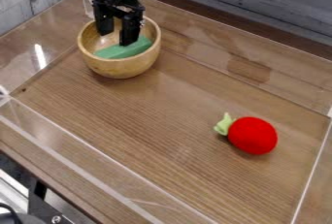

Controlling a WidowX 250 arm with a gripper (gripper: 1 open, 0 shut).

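Note:
A round wooden bowl point(119, 65) sits toward the back left, with a green oblong object point(130, 48) lying in it. My black gripper point(119, 30) reaches down into the bowl from the back, over its left part beside the green object; it looks open, though its fingers are small and partly unclear. A red tomato-like object with a pale green top point(253, 136) lies at the front right.
The wooden table point(155, 150) is otherwise clear across its middle and front. A grey wall stands at the left, a railing along the back right. A dark cable shows at the bottom left corner.

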